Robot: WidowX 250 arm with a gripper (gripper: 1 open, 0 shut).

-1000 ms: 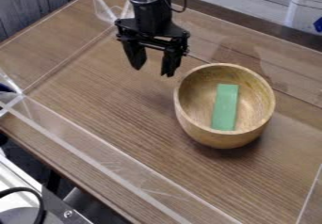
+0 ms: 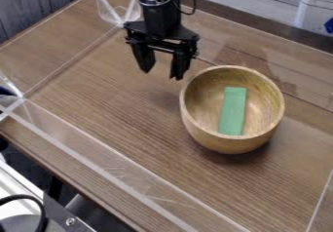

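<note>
My gripper (image 2: 162, 58) hangs near the top middle, open, its dark fingers spread, with nothing visible between them. Down and to the right of it stands a tan round bowl (image 2: 201, 109) on the wooden table. A green bar (image 2: 233, 109) lies inside the bowl, apart from the gripper.
The wooden table (image 2: 97, 134) is mostly clear to the left and front. Pale objects and edges lie along the left side, with a white item and black cable (image 2: 19, 216) at the bottom left corner.
The gripper has shifted very slightly. The bowl and green bar have not visibly moved.
</note>
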